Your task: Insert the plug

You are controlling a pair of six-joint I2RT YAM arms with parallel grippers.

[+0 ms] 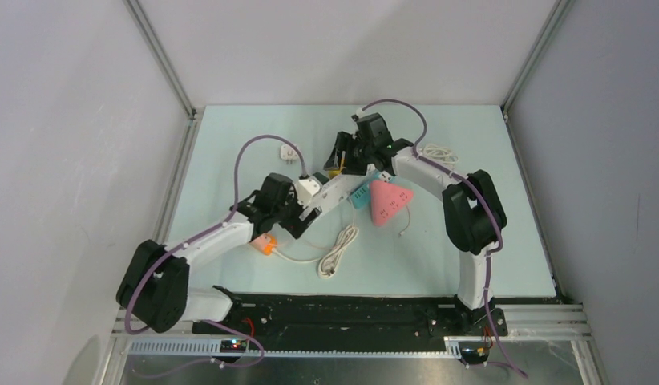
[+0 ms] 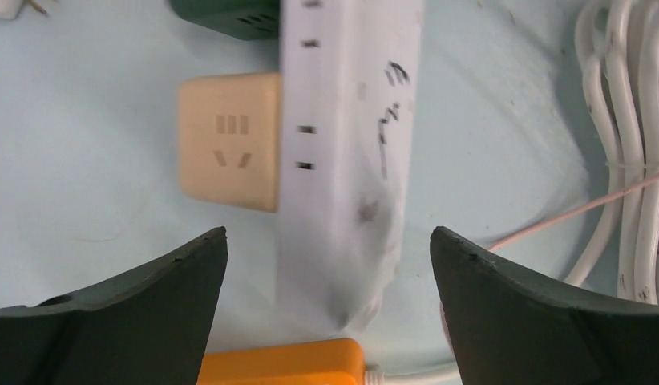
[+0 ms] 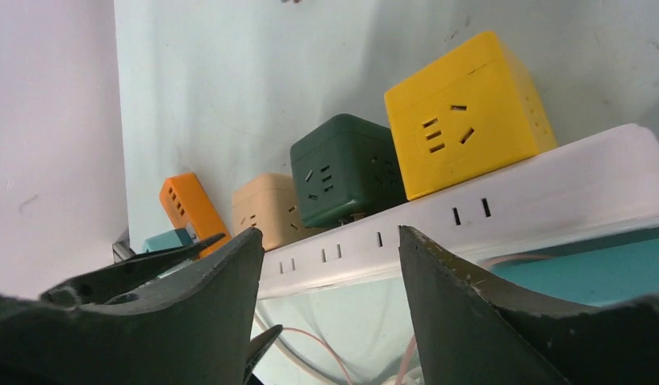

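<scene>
A long white power strip lies across the table's middle. Three block plugs sit against its far side: beige, dark green and yellow. Whether their pins are fully in, I cannot tell. Over the strip's near-left end, my left gripper stands open, its fingers wide apart with nothing held; the beige plug is in that view too. My right gripper is open and empty above the strip, its fingers apart, with the plugs beyond the tips.
An orange block with a white cable rests at the left. Coiled white cable lies in front of the strip. To its right are a teal block and a pink triangular strip. The front right table is clear.
</scene>
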